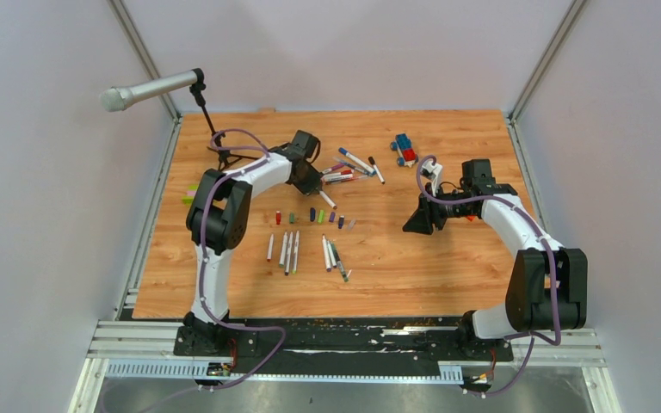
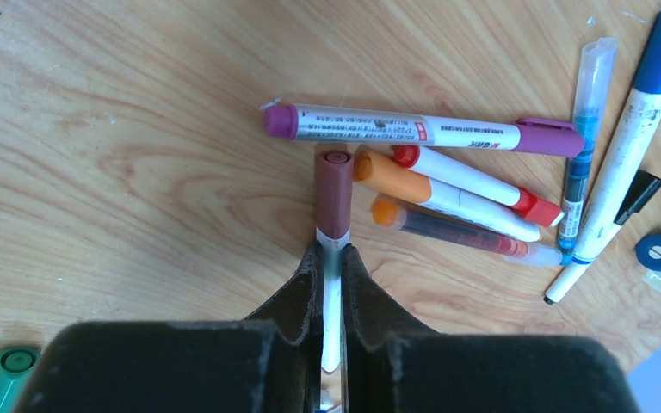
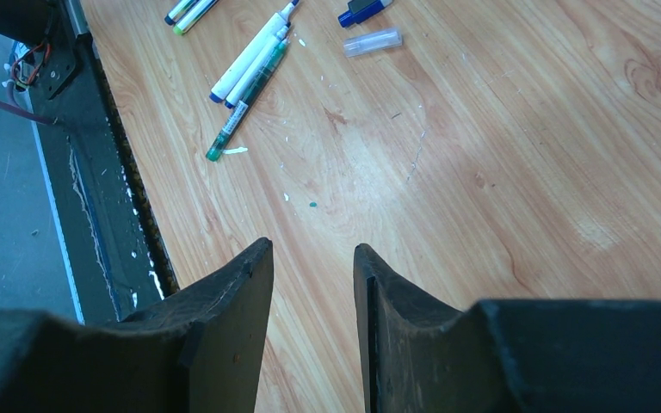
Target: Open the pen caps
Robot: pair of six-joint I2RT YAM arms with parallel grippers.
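Note:
A white pen with a brown cap [image 2: 334, 194] lies between the fingertips of my left gripper, which is shut on its white barrel just below the cap. From above, this white barrel [image 1: 328, 199] slants out from under the gripper. Beside it lie a purple pen [image 2: 361, 126], a red-capped pen [image 2: 473, 176], an orange marker [image 2: 443, 196] and an orange-tipped clear pen [image 2: 456, 231], all with caps on. My right gripper hangs open over bare table at the right, with nothing between its fingers.
A row of loose caps [image 1: 321, 217] lies mid-table, with pen barrels [image 1: 289, 251] and more pens [image 3: 250, 64] nearer the front. A toy car [image 1: 404, 151] sits at the back, a microphone stand [image 1: 202, 103] at the left. Right of centre the table is clear.

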